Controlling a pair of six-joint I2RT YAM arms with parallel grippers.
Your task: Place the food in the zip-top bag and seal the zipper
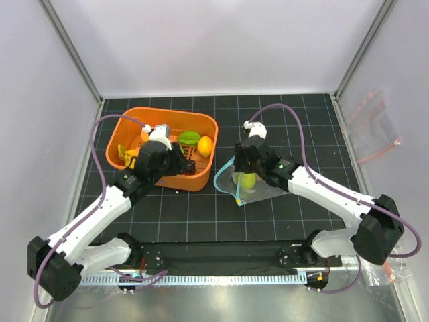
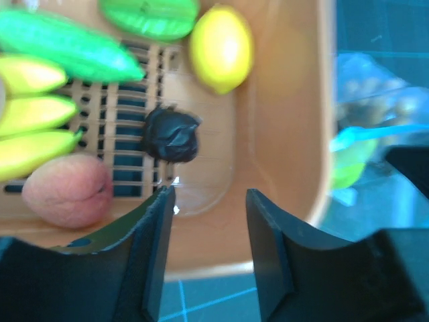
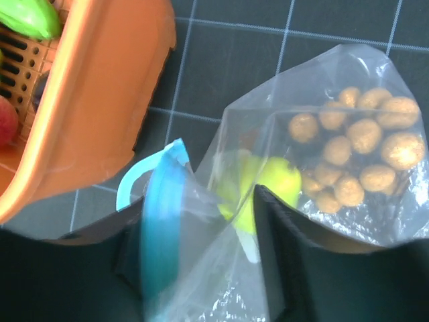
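The zip top bag [image 1: 265, 191] lies open on the mat, its blue zipper [image 3: 167, 215] toward the orange bin. Inside are several round brown pieces [image 3: 365, 137] and a yellow-green food item [image 1: 247, 180]. My right gripper hangs over the bag mouth, fingers apart around the zipper edge and plastic; a grip cannot be told. My left gripper is over the right part of the orange bin [image 1: 120, 121], open and empty, above a peach [image 2: 67, 191], a dark plum-like item [image 2: 171, 134], bananas [image 2: 30, 114], a lemon [image 2: 221, 50] and green vegetables [image 2: 80, 54].
The bin sits left of the bag, with a narrow strip of mat between. The mat [image 1: 221, 221] is clear in front and behind the bag. Side walls enclose the workspace.
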